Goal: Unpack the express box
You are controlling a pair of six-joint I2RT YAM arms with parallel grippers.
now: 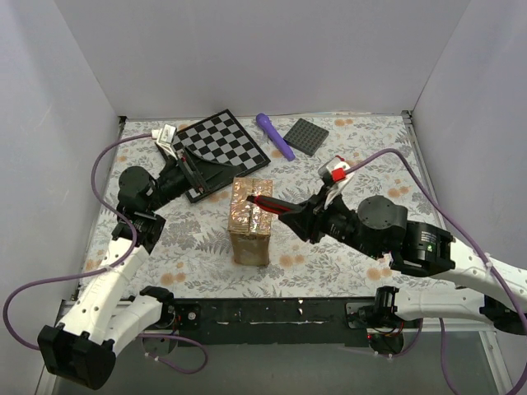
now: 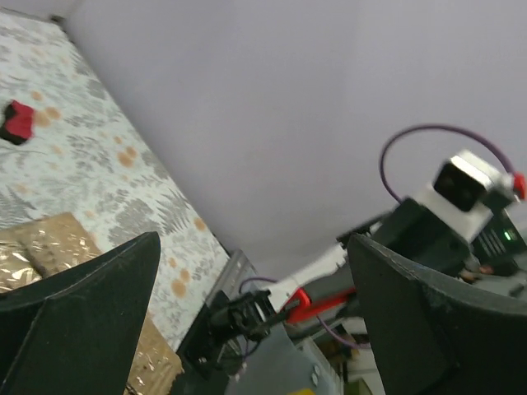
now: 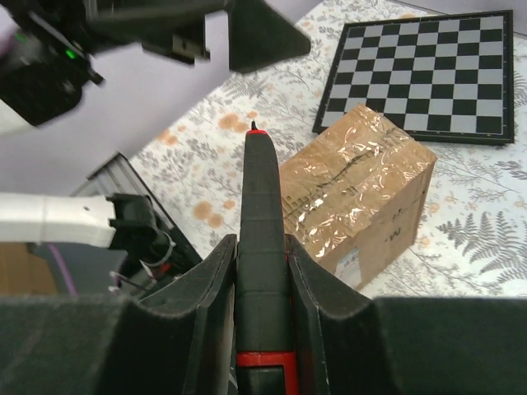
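A brown cardboard box (image 1: 250, 247) with shiny tape over its top stands at the middle of the table. A line runs along its top; whether the tape is cut through I cannot tell. My right gripper is shut on a black and red cutter (image 3: 262, 197), seen pointing left over the box in the top view. In the left wrist view, part of the taped box (image 2: 62, 243) shows at lower left. My left gripper stands open, nothing between its wide black fingers. From above, it is beyond the box's back left corner.
A checkered board (image 1: 218, 140) lies at the back left, partly under my left arm. A purple microphone-like object (image 1: 274, 136) and a dark grey pad (image 1: 305, 137) lie at the back. A small red and black item (image 2: 16, 123) rests on the table.
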